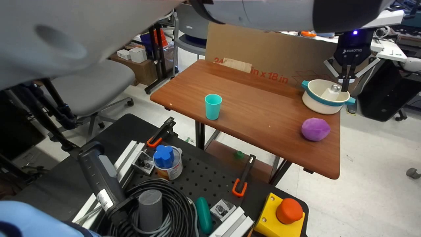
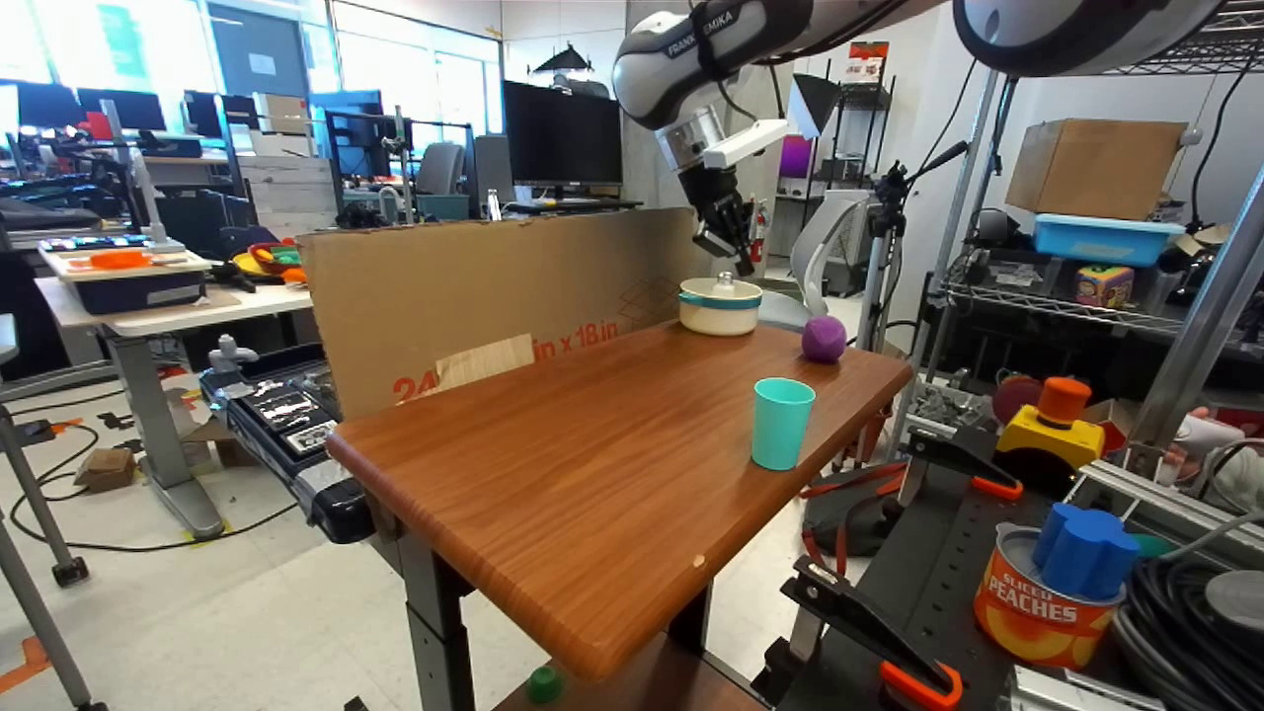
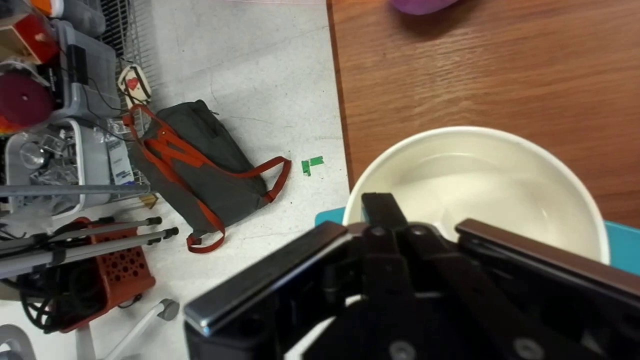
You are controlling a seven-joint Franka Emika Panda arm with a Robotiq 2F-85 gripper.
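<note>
The white pot (image 1: 321,104) with a teal band and teal handles stands at the table's far right corner. Inside it is a small white object with a shiny silver ball top (image 1: 335,88). My gripper (image 1: 345,87) is shut over the pot, beside the silver top, with nothing showing between its fingers. From the wrist, the gripper covers part of the pot (image 3: 510,186) and hides most of the white object. A purple ball-like object (image 1: 315,129) sits on the table in front of the pot. Toward the left front edge, a turquoise cup (image 1: 213,106) stands upright.
A cardboard sheet (image 2: 498,302) walls off the back of the wooden table (image 2: 592,474). The middle of the table is clear. A black bench with a peaches can (image 2: 1049,592), clamps and a yellow-and-red button box (image 1: 281,215) stands in front.
</note>
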